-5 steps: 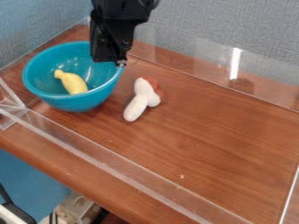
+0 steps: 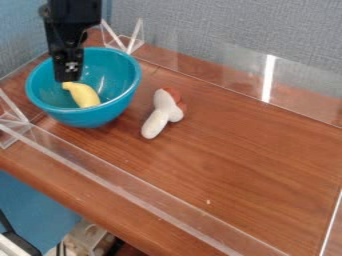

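Note:
A teal bowl [image 2: 118, 98] stands on the left of the wooden table, with a yellow curved object [image 2: 83, 94] inside it. My black gripper [image 2: 67, 70] hangs over the left part of the bowl, just above and behind the yellow object; whether its fingers are open or shut is unclear. Right of the bowl lies a pale, elongated toy [image 2: 160, 116] with some red at its upper end.
The right and centre of the wooden table [image 2: 241, 170] are clear. Transparent panels run along the back and front edges, with pale plastic structures beside the bowl. A blue-grey wall stands behind.
My gripper has moved left and down from above the bowl's right side to over its left part, near the yellow object. The objects on the table look unmoved.

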